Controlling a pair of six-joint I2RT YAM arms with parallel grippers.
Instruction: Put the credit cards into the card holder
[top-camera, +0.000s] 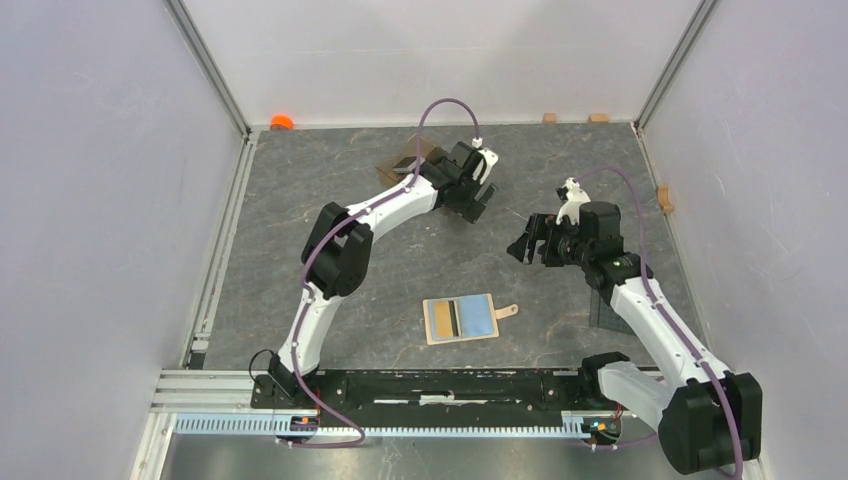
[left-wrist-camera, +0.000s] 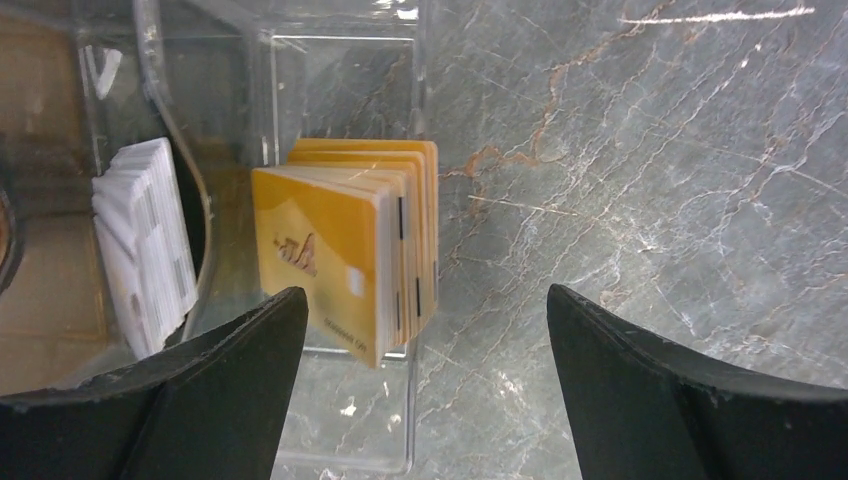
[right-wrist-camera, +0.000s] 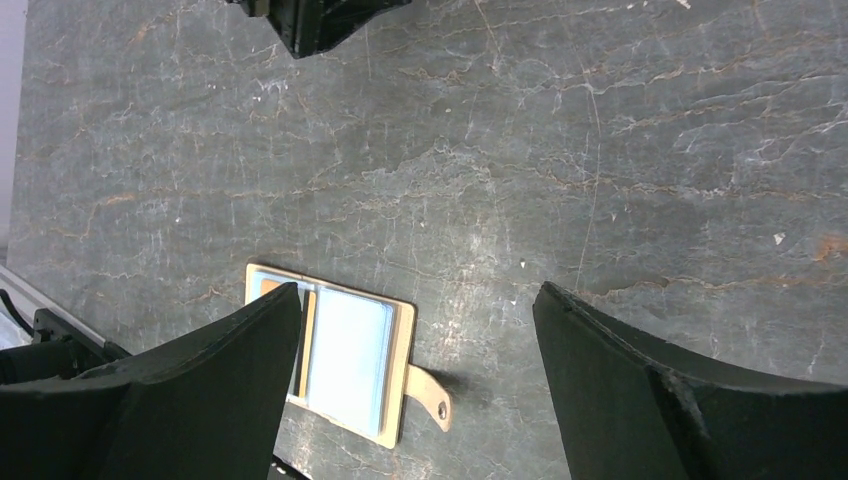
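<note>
In the left wrist view a stack of yellow-orange cards (left-wrist-camera: 322, 240) leans in one compartment of a clear box (left-wrist-camera: 345, 425). Over these cards hovers my left gripper, open, its fingers apart on either side of the view with nothing gripped. The card holder (top-camera: 476, 316) lies unfolded at the front middle of the table, its blue and yellow insides showing and a tan strap to the right. To the back right of the holder, my right gripper hangs open and empty above bare table.
White cards (left-wrist-camera: 145, 235) stand in the neighbouring compartment of the box. A dark mesh panel (top-camera: 612, 312) lies at the right, partly behind my right arm. Bare table spreads between the holder and the box. An orange object (top-camera: 281, 122) sits at the back left edge.
</note>
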